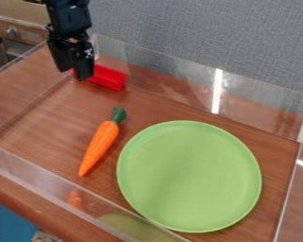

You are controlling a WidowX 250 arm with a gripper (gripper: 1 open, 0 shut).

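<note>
My black gripper [73, 64] is at the upper left of the camera view, open, partly hiding a red rectangular block lying on the wooden surface. An orange carrot [99, 146] with a green top lies in the middle left. A large green plate [188, 176] lies to its right.
Clear low walls [91, 210] edge the wooden surface [41, 109], with a grey textured backdrop [211, 38] behind. The left part of the surface around the carrot is clear.
</note>
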